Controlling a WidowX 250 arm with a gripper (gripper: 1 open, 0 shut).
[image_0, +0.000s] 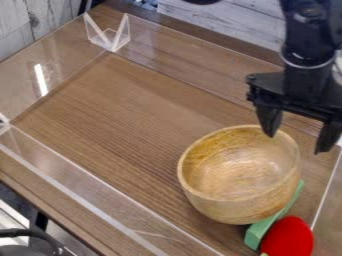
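My gripper (297, 120) hangs at the right, dark and open, its two fingers reaching down at the back rim of a wooden bowl (214, 175). The bowl sits on the table in the lower right of the view. Nothing shows between the fingers. Below the bowl's right side lie a green object (261, 232) and a red object (287, 240), both partly hidden or cut off by the frame.
The wooden table (120, 110) is clear across the left and middle. A clear V-shaped plastic piece (107, 32) stands at the back left edge.
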